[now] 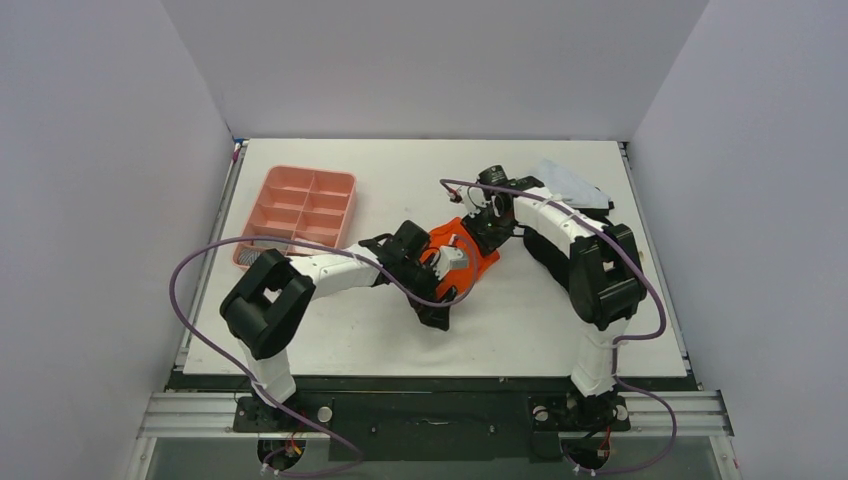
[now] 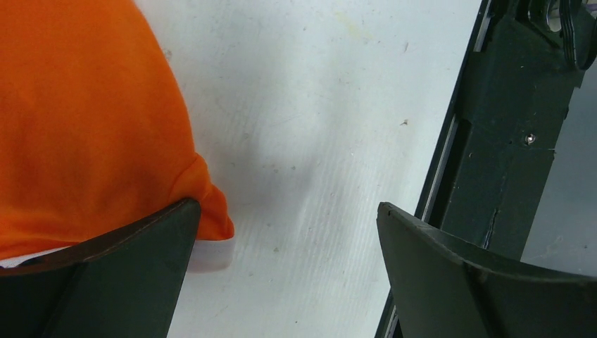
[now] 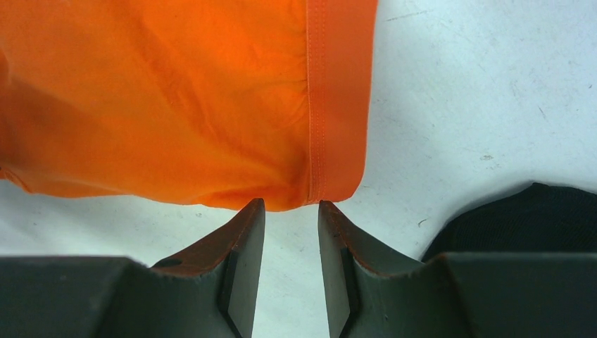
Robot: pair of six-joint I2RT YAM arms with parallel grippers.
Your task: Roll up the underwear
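Note:
The orange underwear [image 1: 484,263] lies spread on the white table between both arms, partly covered by them in the top view. Its stitched band [image 3: 341,98] runs along one side in the right wrist view. Over its near edge is my left gripper, open wide; a corner of the cloth shows behind one finger [image 2: 134,271] and pokes into the gap, which otherwise holds mostly bare table. My right gripper is partly open near the end of the band, its fingertips at the cloth's edge with no cloth seen gripped.
A pink divided box [image 1: 325,205] stands at the back left, with a grey striped item [image 1: 262,255] in one compartment. Dark cloth [image 1: 545,255] lies beside the right arm, and light cloth [image 1: 572,188] behind it. The front of the table is clear.

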